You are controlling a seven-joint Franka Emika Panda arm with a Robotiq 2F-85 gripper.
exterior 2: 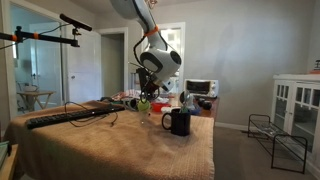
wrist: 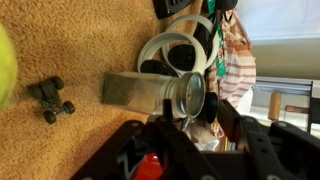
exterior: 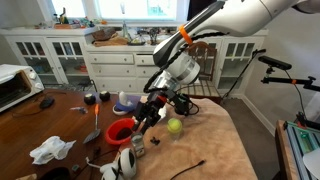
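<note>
A clear jar with a silver metal lid [wrist: 190,94] lies across the middle of the wrist view. In exterior view 1 the jar [exterior: 138,146] stands on the table beside a red bowl [exterior: 121,131]. My gripper [exterior: 146,126] is just above the jar, pointing down. In the wrist view its dark fingers [wrist: 128,148] stand apart, on either side of the lid's near end, and no contact with the jar shows. Part of the red bowl [wrist: 150,168] shows behind the fingers.
A yellow-green ball-like thing [exterior: 175,126] and a small black wheeled piece [wrist: 50,98] are near the jar. White rounded gear [exterior: 122,166] lies close by. A black mug [exterior 2: 177,122] and a keyboard [exterior 2: 75,117] are on the table. Bare table [exterior: 215,150] lies to the right.
</note>
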